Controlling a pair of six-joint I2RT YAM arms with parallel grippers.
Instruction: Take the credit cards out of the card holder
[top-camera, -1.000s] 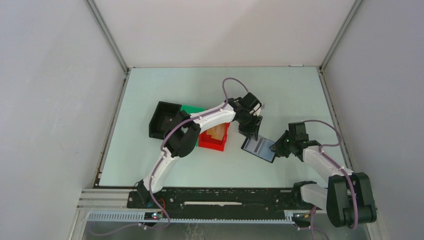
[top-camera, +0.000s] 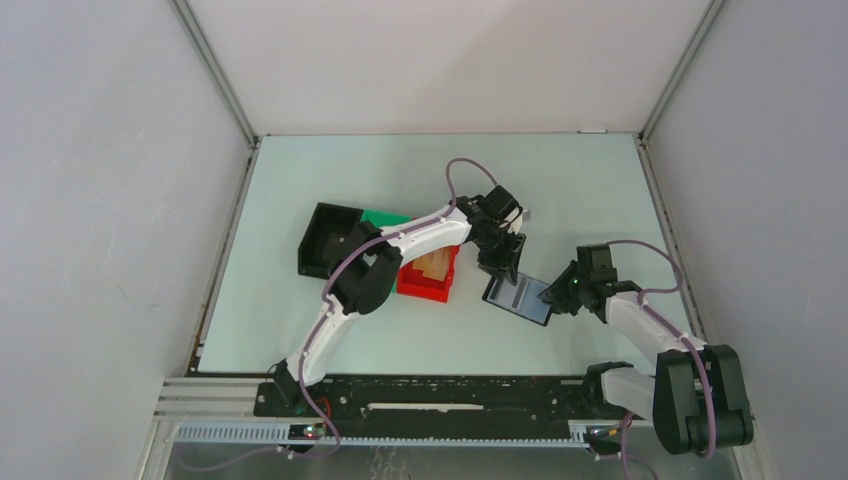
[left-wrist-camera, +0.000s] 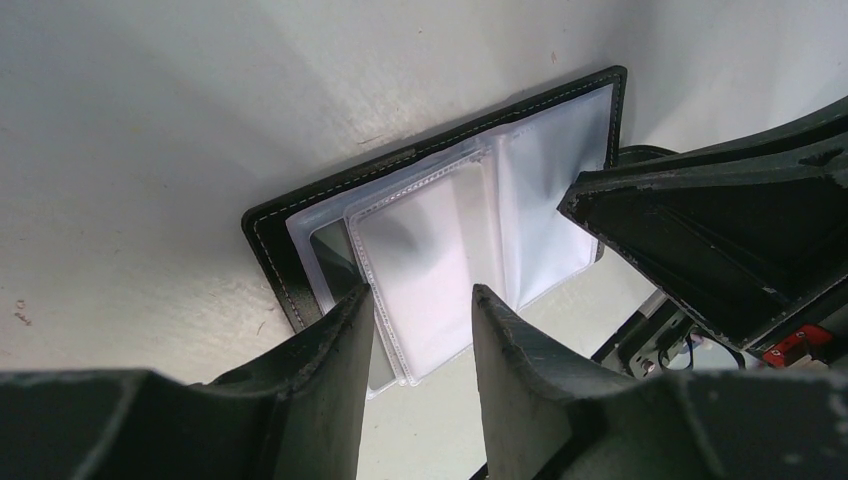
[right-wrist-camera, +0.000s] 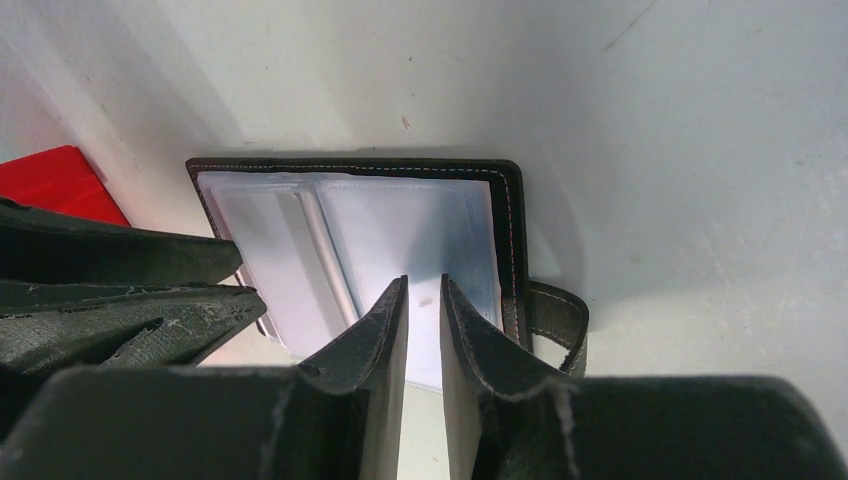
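A black-edged card holder (top-camera: 515, 306) lies spread open on the table. It has clear plastic sleeves, and a white sleeve page (left-wrist-camera: 420, 235) fills its middle. Over that page, my left gripper is open, one fingertip at the page's stitched edge, nothing gripped between the pads. At the holder's opposite end is my right gripper. Its fingers are close together over the clear sleeve (right-wrist-camera: 400, 225), with a thin strip of it showing between them; how much is pinched is hidden. A small black strap (right-wrist-camera: 558, 318) sticks out at that end.
To the left stands a box with a black compartment (top-camera: 325, 240) and a red compartment (top-camera: 425, 290) holding a tan piece (top-camera: 433, 263). My left arm crosses above it. Free table lies behind and in front of the holder.
My left gripper has shifted very slightly over the holder since a second ago. The holder and right arm look unmoved.
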